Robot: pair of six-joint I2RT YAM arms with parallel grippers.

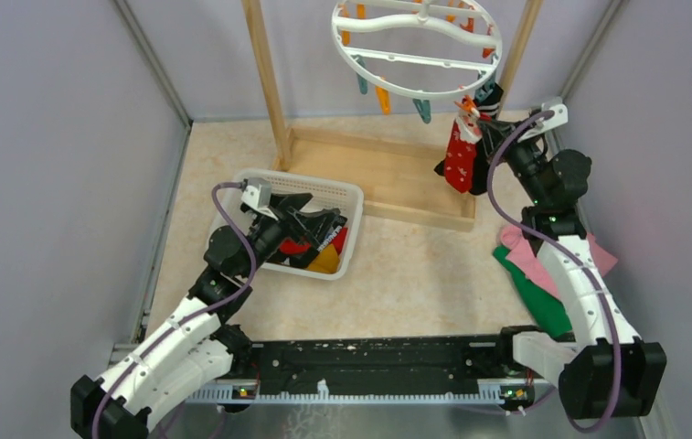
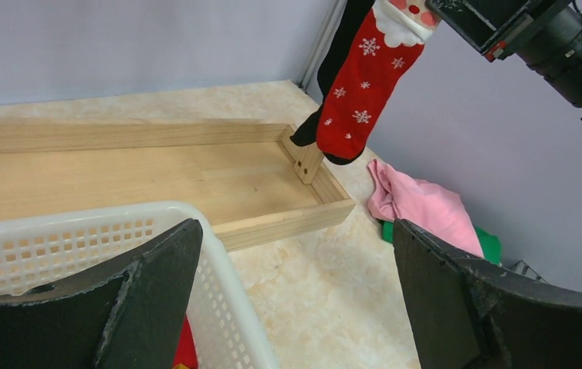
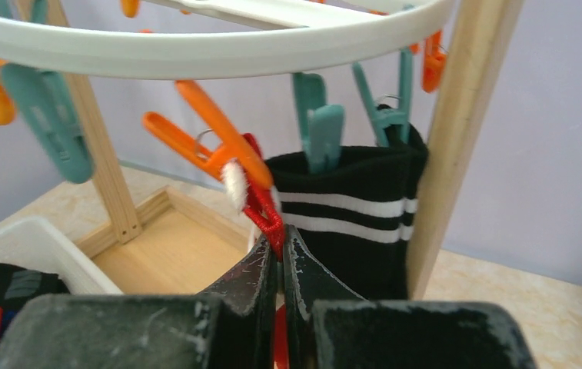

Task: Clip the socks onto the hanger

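The white round hanger (image 1: pixel 420 94) hangs at the top of the top view, with orange and teal clips around its rim. A red Christmas sock (image 1: pixel 460 163) hangs from an orange clip (image 3: pixel 226 131), and my right gripper is shut on a red fold of it just under the clip. Behind it, a black sock with white stripes (image 3: pixel 341 211) hangs from teal clips (image 3: pixel 324 138). My left gripper (image 1: pixel 324 212) is open above the white basket (image 1: pixel 351 247), with nothing between its fingers. Socks (image 1: pixel 325 261) lie inside that basket.
A wooden frame with a flat base (image 1: pixel 397 174) and two posts (image 1: pixel 269 82) stands at the back. Pink cloth (image 1: pixel 538 261) and green cloth (image 1: pixel 548 309) lie by the right arm. The table's front middle is clear.
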